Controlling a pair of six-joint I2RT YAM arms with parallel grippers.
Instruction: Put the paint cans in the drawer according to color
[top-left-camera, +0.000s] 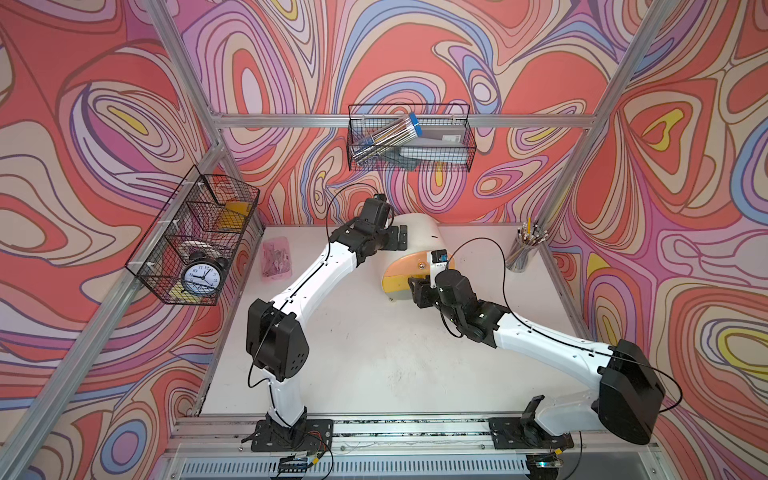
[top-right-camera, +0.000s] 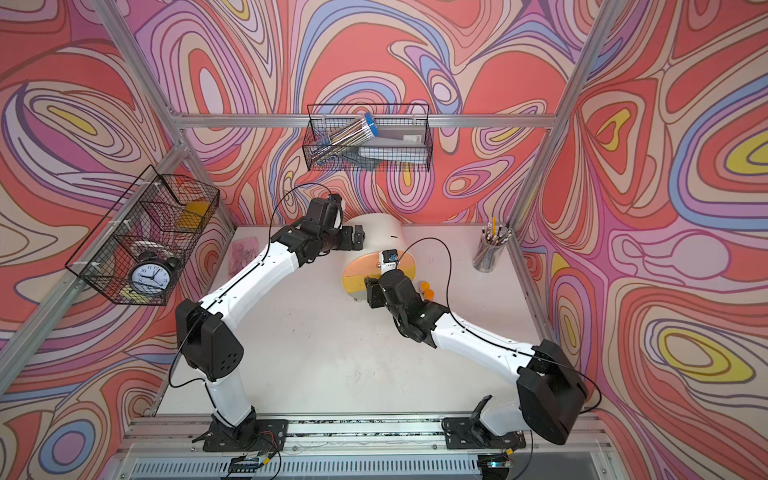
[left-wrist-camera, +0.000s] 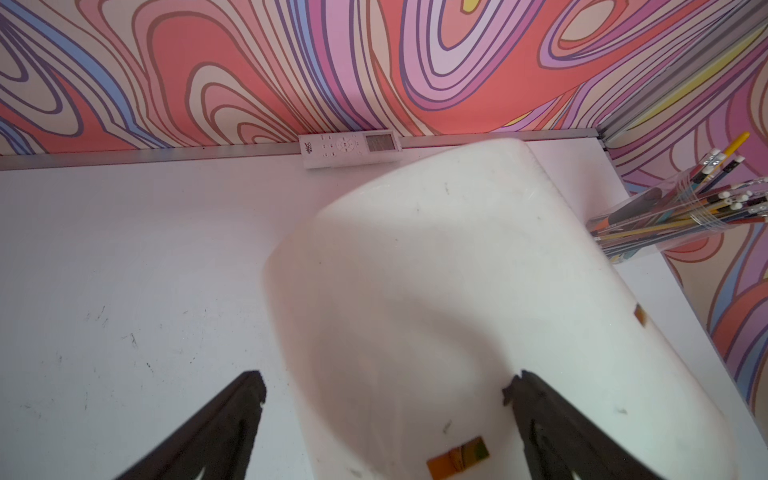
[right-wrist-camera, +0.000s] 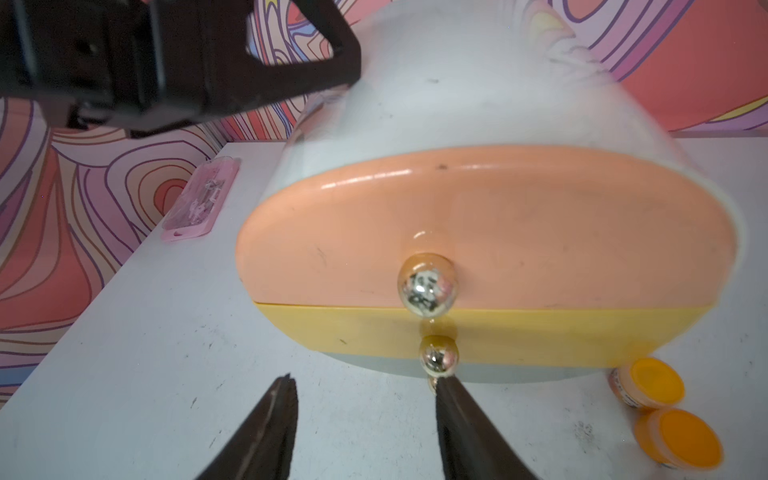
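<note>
A white rounded drawer unit (left-wrist-camera: 416, 280) stands at the back middle of the table. Its closed fronts are an orange drawer (right-wrist-camera: 336, 232) above a yellow drawer (right-wrist-camera: 544, 336), each with a shiny round knob. Two paint cans with orange tops, one can (right-wrist-camera: 656, 381) behind another can (right-wrist-camera: 688, 440), are on the table by the unit's right side. My left gripper is open over the unit's top left, the white shell between and beyond its fingers. In front of the drawers, my right gripper stands open, empty, its fingertips below the orange knob.
A cup of pencils (top-left-camera: 524, 248) stands at the back right. A pink box (top-left-camera: 277, 259) lies at the back left, and a white remote (left-wrist-camera: 350, 149) lies by the back wall. Wire baskets hang above the table. The front of the table is clear.
</note>
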